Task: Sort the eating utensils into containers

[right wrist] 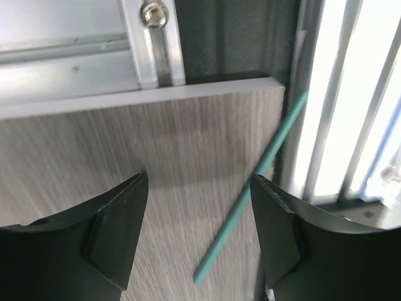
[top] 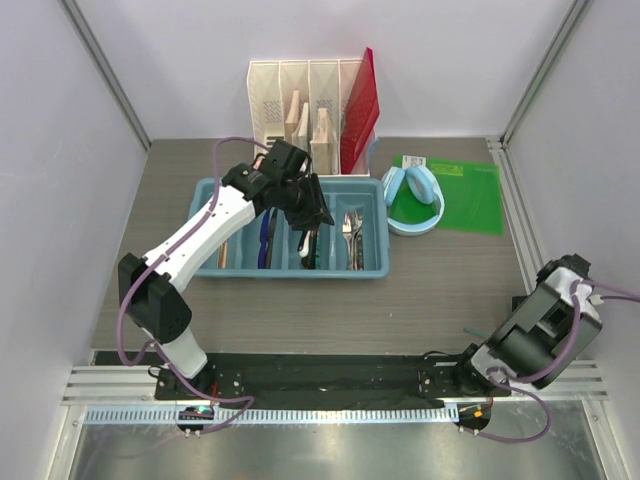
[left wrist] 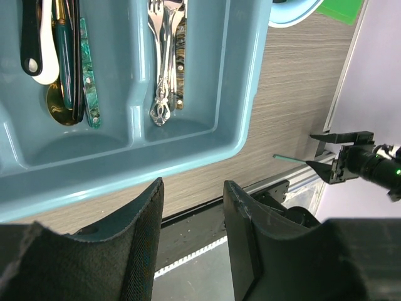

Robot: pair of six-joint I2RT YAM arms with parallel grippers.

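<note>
A blue compartment tray [top: 377, 240] holds utensils in groups. Silver forks [left wrist: 164, 63] lie in its right compartment; dark-, white- and green-handled utensils [left wrist: 62, 59] share the one beside it. Further left are blue and dark handles [top: 266, 238]. My left gripper hangs over the tray, open and empty; in its own view the fingers frame the bare strip beyond the tray's front wall. A thin teal stick [right wrist: 233, 216] lies on the table at its front right edge. Above it my right gripper stands open, its right finger [right wrist: 266, 200] overlapping the stick in view.
Blue headphones [top: 412, 198] rest on a green folder [top: 470, 195] right of the tray. Behind the tray stands a white file rack [top: 265, 95] with a red folder. Bare table [top: 440, 280] lies between tray and right arm.
</note>
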